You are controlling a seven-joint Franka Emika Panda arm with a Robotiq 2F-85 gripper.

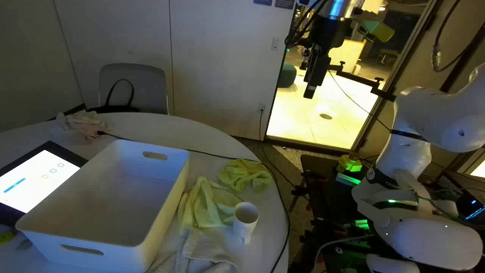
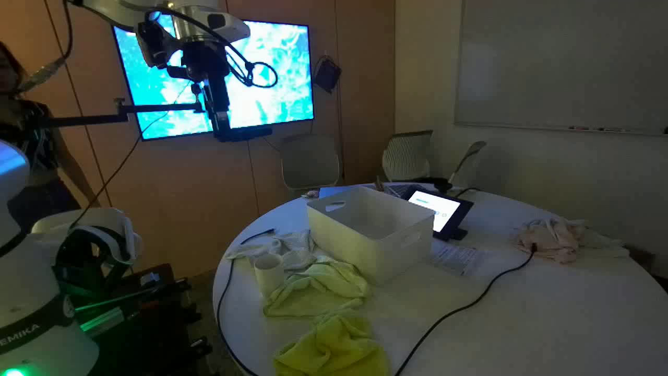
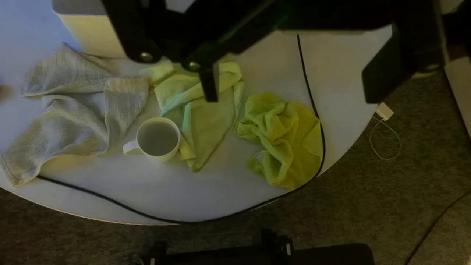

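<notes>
My gripper is open and empty, its two dark fingers spread wide across the top of the wrist view. It hangs high above the table's edge, well clear of everything on it. Below lie a crumpled yellow-green cloth, a paler green cloth and a grey-white cloth. An upright white mug stands between the grey and pale green cloths, its handle toward the grey one. Beside the cloths sits a large white bin with handle slots; the inside that shows in exterior view 1 looks empty.
A black cable runs along the rim of the round white table. Behind the bin stands a lit tablet. A pinkish cloth lies at the far side, with a printed sheet and a black cable between it and the bin.
</notes>
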